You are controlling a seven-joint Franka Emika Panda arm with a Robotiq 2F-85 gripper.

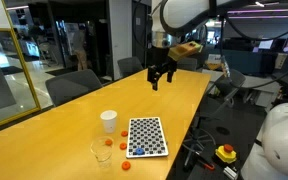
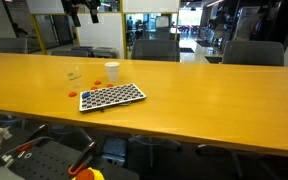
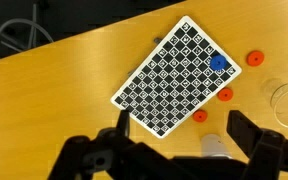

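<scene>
A black-and-white patterned board (image 3: 164, 85) lies flat on the table, seen from above in the wrist view and also as a grid board (image 1: 146, 133) in exterior view 1. One blue disc (image 3: 218, 62) rests on it near a corner. Beside the board are red discs: one (image 3: 255, 58) off the corner, another (image 3: 225, 94) along its edge, a third (image 3: 200, 115) further down. My gripper (image 1: 163, 80) hangs well above the table, open, with nothing between its fingers. In the wrist view the gripper has its two dark fingers spread wide.
A white cup (image 1: 109, 121) and a clear glass (image 1: 102, 152) stand beside the board. The orange table (image 2: 214, 85) is bare over a wide area to the right in exterior view 2. Chairs (image 2: 156, 52) line its far side.
</scene>
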